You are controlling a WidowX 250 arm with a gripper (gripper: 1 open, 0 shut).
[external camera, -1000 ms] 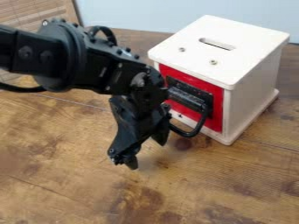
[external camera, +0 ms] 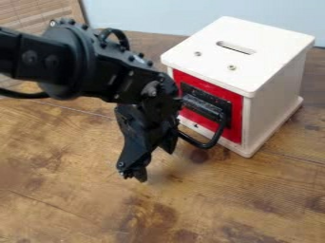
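A black robot arm reaches in from the left, its gripper pointing down in front of a white wooden box with a slot and screws on top. The box's front holds a red panel with a black fitting and what looks like a black cable or handle looping out beside the gripper. Whether the fingers are open or shut is hard to make out; nothing is visible held between them.
The wooden table is clear in the foreground and to the right. A pale wall stands behind the box, with a wooden board at the back left.
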